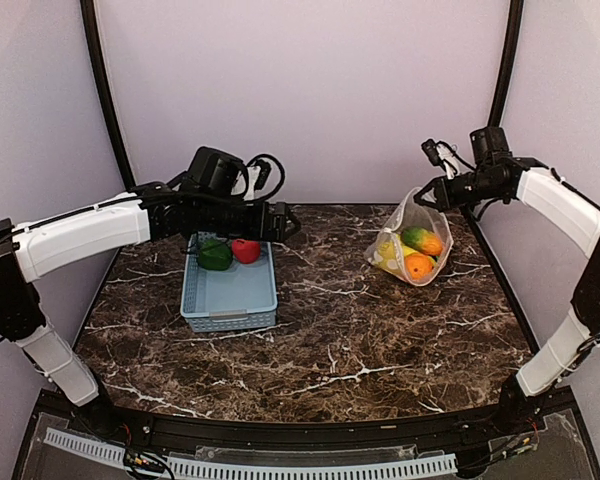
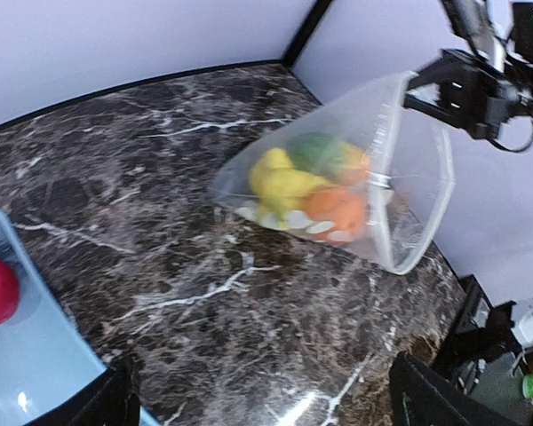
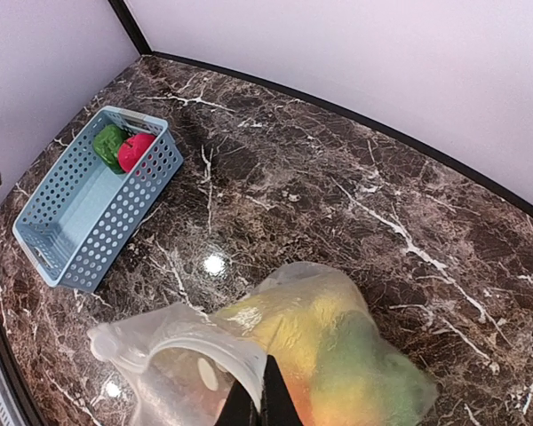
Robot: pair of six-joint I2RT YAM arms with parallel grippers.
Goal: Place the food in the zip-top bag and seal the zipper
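The translucent zip top bag [image 1: 393, 236] leans with its mouth open on the right of the table. Inside it show an orange fruit [image 1: 418, 266], a yellow one [image 2: 289, 188] and a green-and-orange one [image 1: 421, 240]. My right gripper is shut on the bag's rim, holding it up. Over the blue basket's right side, my left gripper [image 1: 283, 222] stands open and empty, its fingers [image 2: 426, 397] wide apart in the left wrist view. A red food item [image 1: 245, 250] and a green pepper [image 1: 215, 254] lie at the basket's far end.
The blue basket [image 1: 229, 322] stands on the left; its near part is bare. Clear marble table [image 1: 330, 330] lies between basket and bag and along the front. Walls close in the back and both sides.
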